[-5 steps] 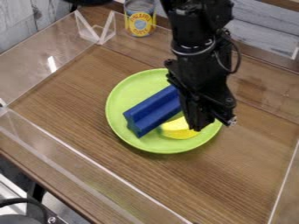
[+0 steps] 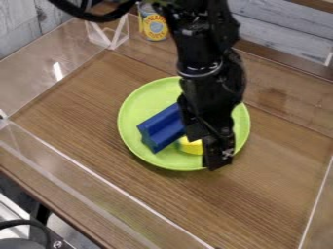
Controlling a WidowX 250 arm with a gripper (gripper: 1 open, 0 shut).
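My black gripper (image 2: 209, 136) hangs over the right half of a green plate (image 2: 143, 102), low by a yellow object (image 2: 189, 147) that it partly covers. A blue block (image 2: 162, 128) lies tilted on the plate, left of the gripper. The fingertips are dark and overlap the yellow object in this view, so their contact with it is unclear.
A can (image 2: 154, 27) stands at the back near a clear plastic corner piece. The wooden table (image 2: 267, 195) is clear to the right and front. Clear panels edge the left and front; cables show at the bottom left.
My gripper has moved left and turned, coming lower over the yellow object and hiding more of it. The blue block and plate look unmoved.
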